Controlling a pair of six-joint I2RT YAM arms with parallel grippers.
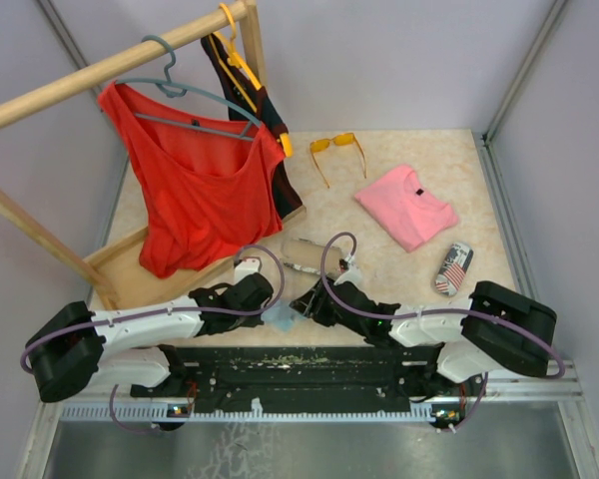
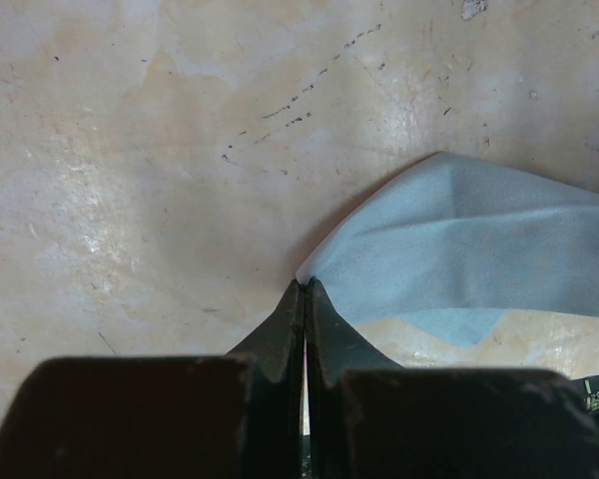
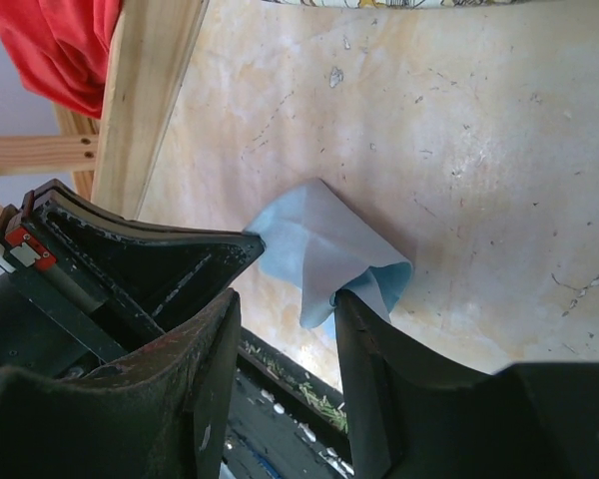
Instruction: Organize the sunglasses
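Observation:
Yellow sunglasses point(image 1: 332, 143) lie with temples spread at the back of the table in the top view. A pale blue cloth point(image 2: 479, 239) lies partly folded at the front centre. My left gripper is shut with its tips on the cloth's left corner. My right gripper is open over the cloth, with a folded part of it standing between or just beyond the fingers. The left gripper also shows at the left of the right wrist view.
A beige case point(image 1: 311, 254) lies behind the grippers. A pink shirt point(image 1: 404, 208) and a flag-patterned case point(image 1: 453, 267) lie at right. A wooden rack point(image 1: 50, 75) with hanging red and dark garments fills the left.

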